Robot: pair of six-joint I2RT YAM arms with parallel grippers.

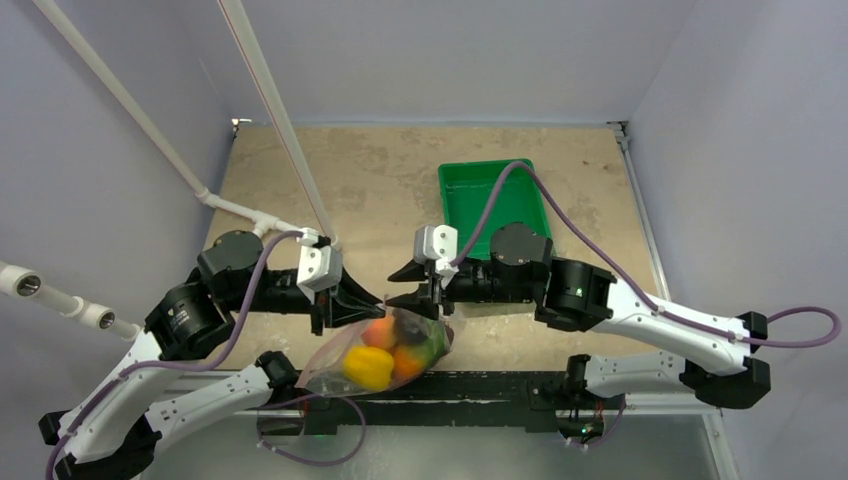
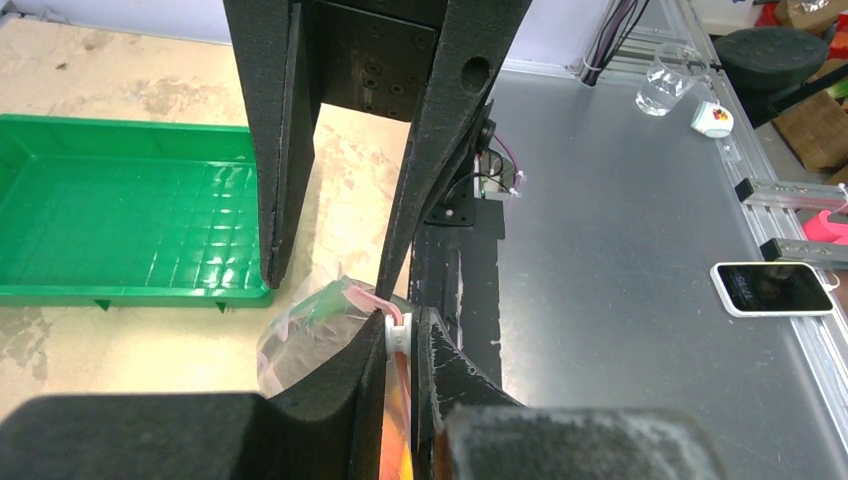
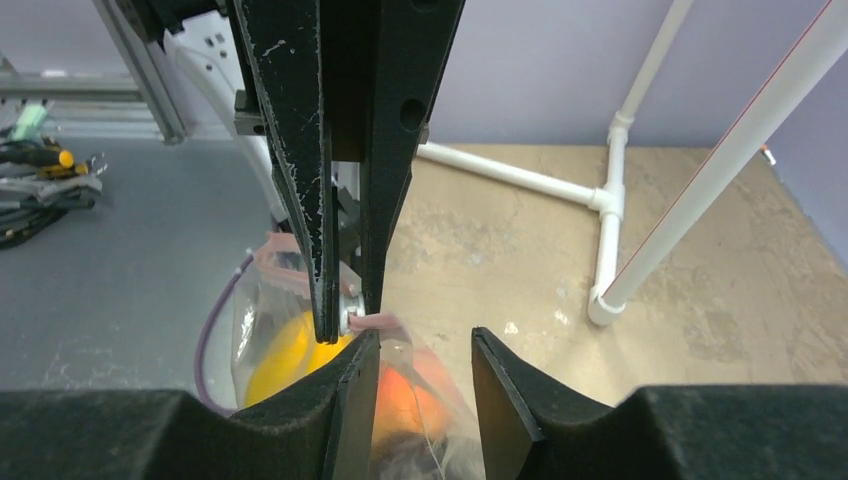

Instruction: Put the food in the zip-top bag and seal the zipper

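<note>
A clear zip bag [image 1: 330, 370] with yellow, orange, green and dark food [image 1: 368, 368] hangs at the table's front edge below both grippers. My left gripper [image 1: 378, 305] is shut on the bag's pink zipper top at the white slider [image 2: 398, 335], as the left wrist view shows. My right gripper stands open close beside it, its fingertips either side of the clear bag top in the right wrist view; I cannot tell that they touch it.
An empty green tray [image 1: 485, 190] stands behind the right arm. White pipes [image 1: 270, 95] rise at the left back. The middle-back of the table is clear.
</note>
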